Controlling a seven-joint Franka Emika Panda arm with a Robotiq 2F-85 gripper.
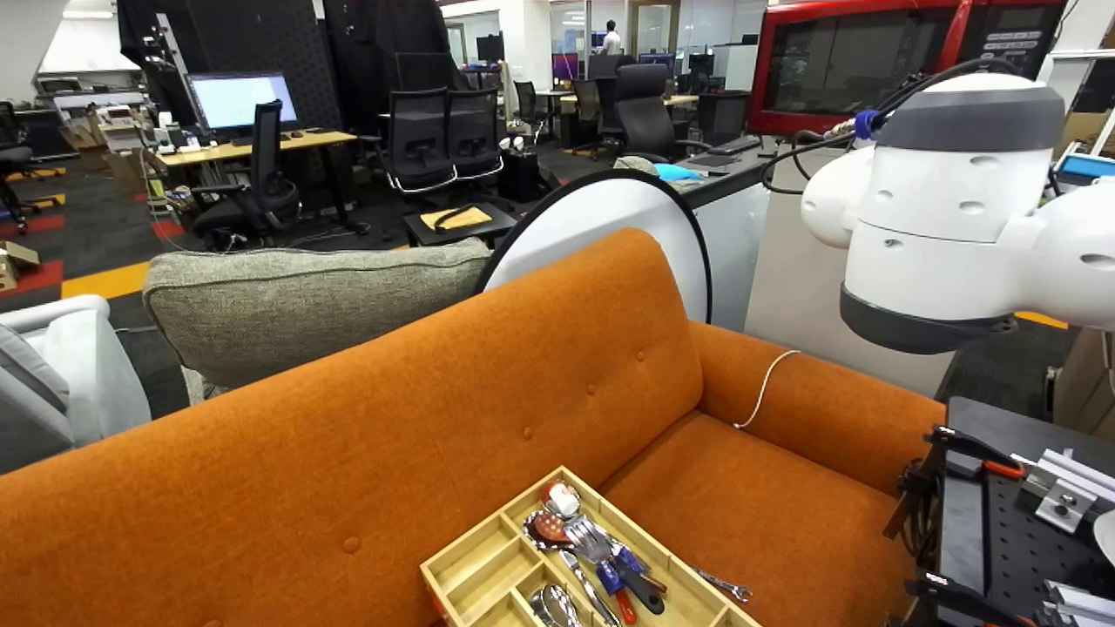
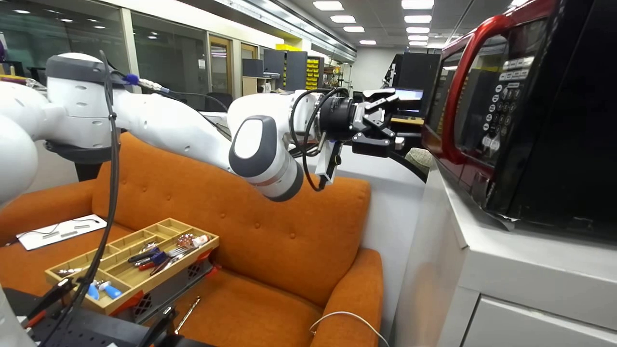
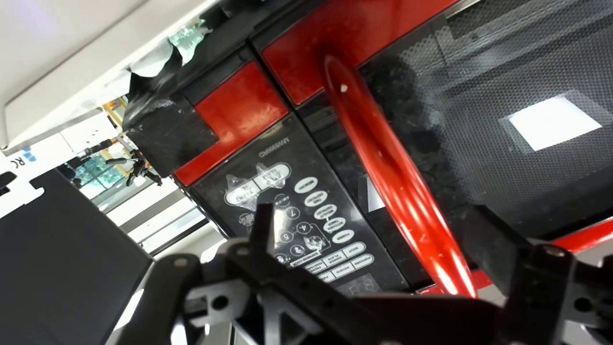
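A red microwave stands on a grey cabinet, its door closed. Its curved red handle runs slantwise through the wrist view, with the keypad on one side and the dark door window on the other. My gripper is level with the handle in the second exterior view, short of the microwave front. The fingers stand open with nothing between the pads. In the wrist view the fingers lie either side of the handle's lower stretch, apparently still apart from it. The first exterior view shows the arm but not my gripper.
An orange sofa lies below the arm. On it rests a wooden tray with several utensils, beside a loose wrench. The grey cabinet bears the microwave. Cables hang along the arm.
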